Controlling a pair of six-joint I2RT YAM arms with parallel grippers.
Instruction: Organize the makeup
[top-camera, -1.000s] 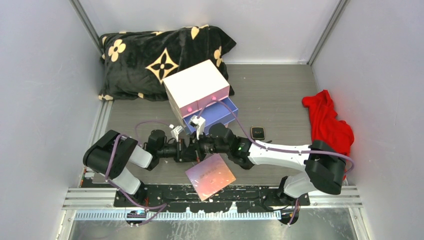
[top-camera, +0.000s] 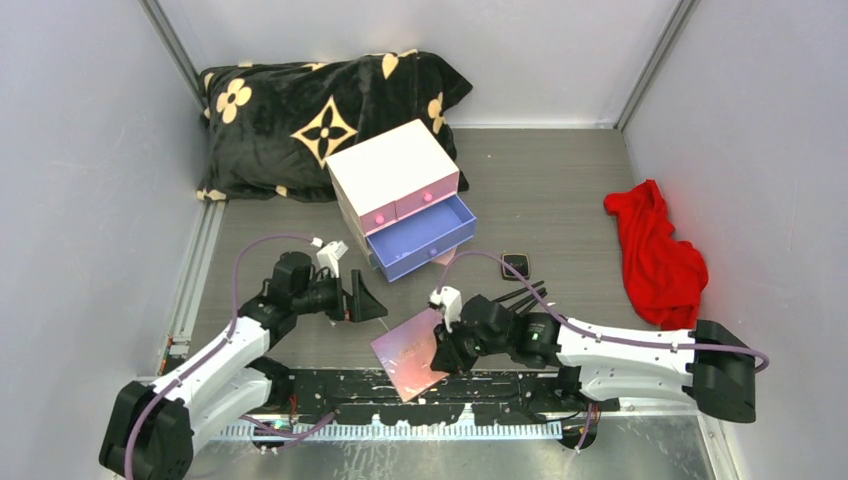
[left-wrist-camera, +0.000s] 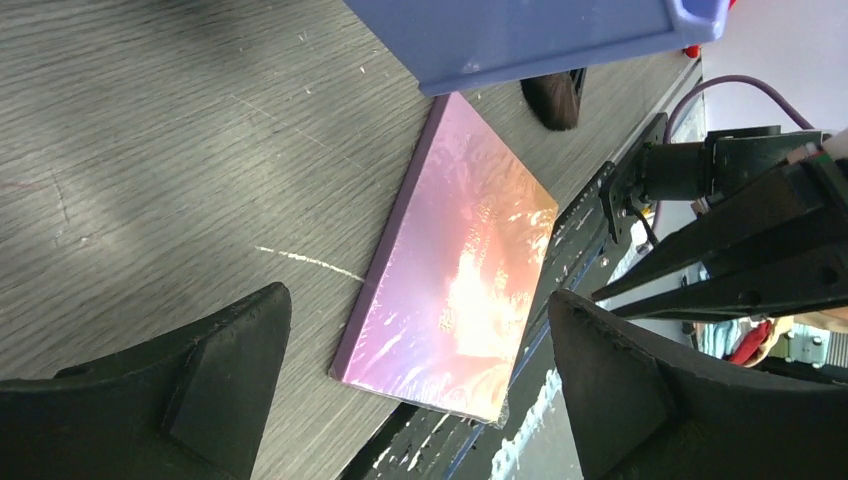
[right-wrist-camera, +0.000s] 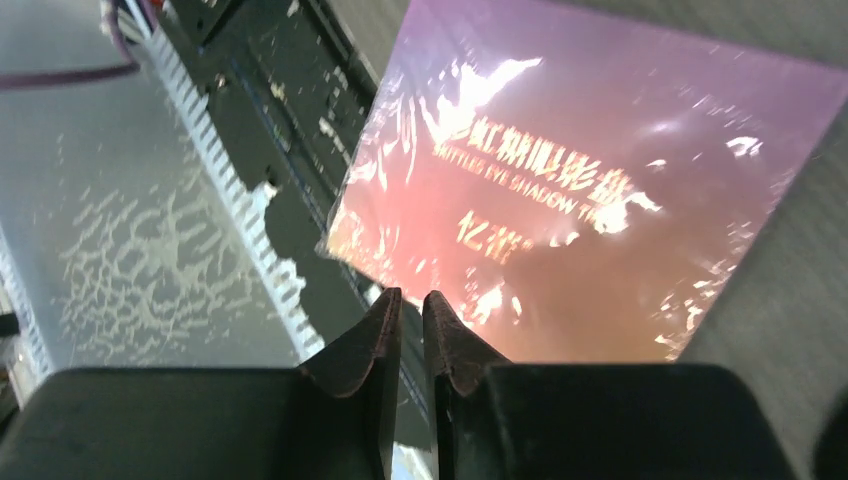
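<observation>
A pink-orange eyeshadow palette in wrap lies at the table's front edge. My right gripper is over its right part, fingertips close together with a narrow gap, nothing seen between them. My left gripper stands open above the table, left of and behind the palette, nothing between its fingers. The small cabinet has its blue drawer pulled out. Brushes lie right of the palette, partly hidden by my right arm.
A black square compact sits right of the drawer. A black patterned pillow fills the back left, a red cloth lies at the right wall. The back right of the table is clear.
My right gripper has moved down toward the front and to the right, onto the palette's area. My left arm has shifted, its gripper drawing slightly back from where the two grippers met.
</observation>
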